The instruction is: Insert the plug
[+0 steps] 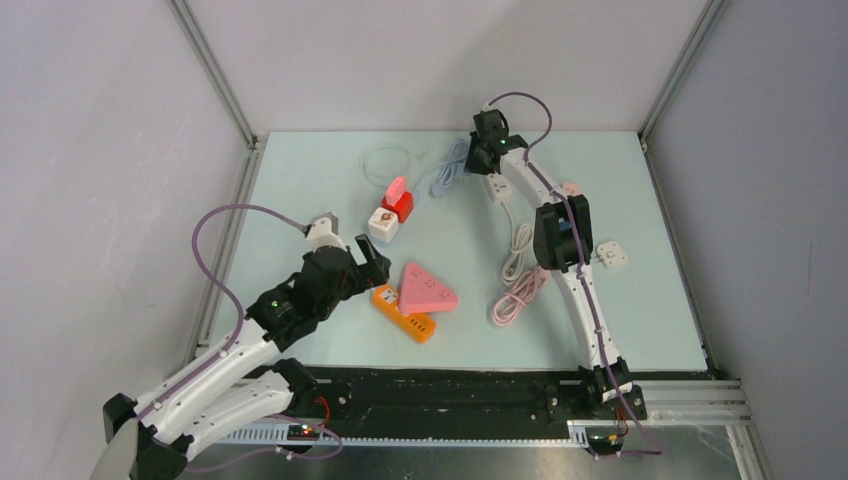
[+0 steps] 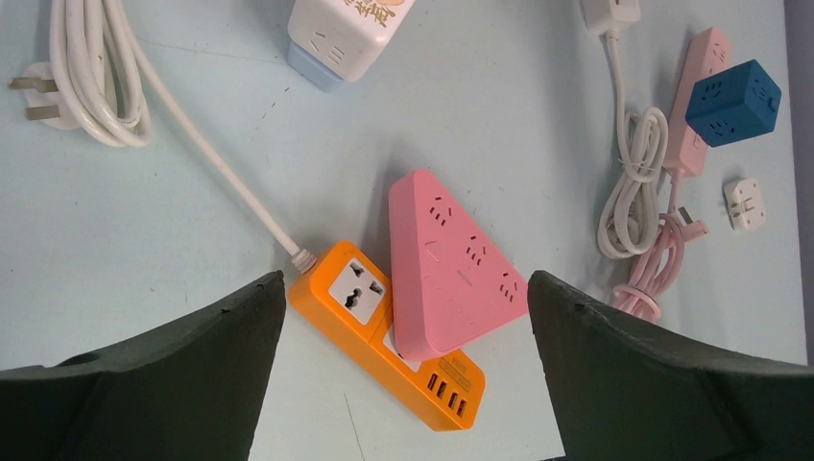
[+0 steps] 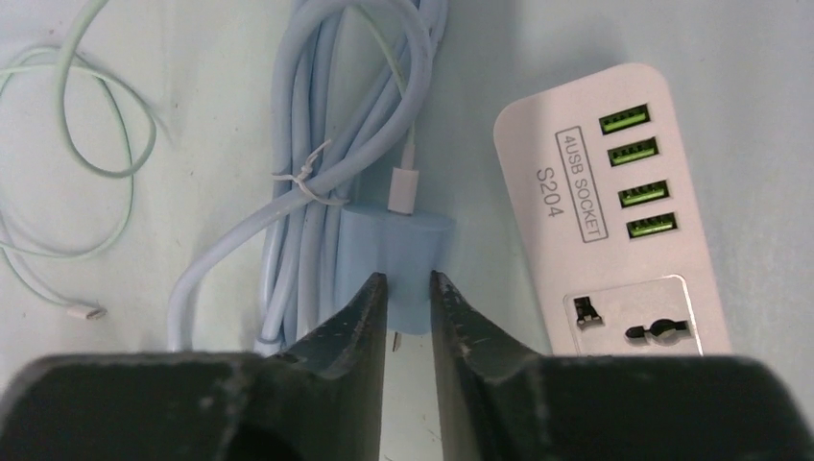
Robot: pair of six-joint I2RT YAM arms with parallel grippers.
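In the right wrist view a light blue plug (image 3: 415, 235) lies beside a coiled blue cord (image 3: 307, 106), its metal prongs (image 3: 396, 341) pointing toward me. A thin white cable end (image 3: 403, 190) sits in its far side. My right gripper is over the plug, fingertips part open with blue showing in the gap; whether they touch it I cannot tell. Right of it lies a white power strip (image 3: 600, 182) with sockets and USB ports. My left gripper stands open and empty above an orange strip (image 2: 355, 298) and a pink triangular strip (image 2: 456, 274).
A white cube socket (image 1: 383, 224) and a red block (image 1: 399, 206) sit left of centre. White and pink coiled cords (image 1: 513, 304) lie near the right arm. A small white adapter (image 1: 611, 254) lies far right. The table's middle is clear.
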